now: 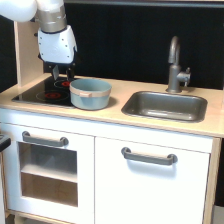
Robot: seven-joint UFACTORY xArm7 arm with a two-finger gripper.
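Note:
A blue-grey pot [92, 101] stands upright on the toy kitchen's counter, partly over the right edge of the black stovetop [40, 94] with its red burner rings. At the pot's upper left hangs my gripper [63, 77], its dark fingers pointing down close to the pot's left rim. From this angle I cannot tell whether the fingers touch the pot, or whether they are open or shut. The white and grey arm comes in from the top left.
A grey sink [165, 105] with a dark faucet [177, 65] takes up the right of the counter. Wooden counter [122, 92] lies bare between pot and sink. Below are two white cabinet doors with grey handles; a black panel stands behind.

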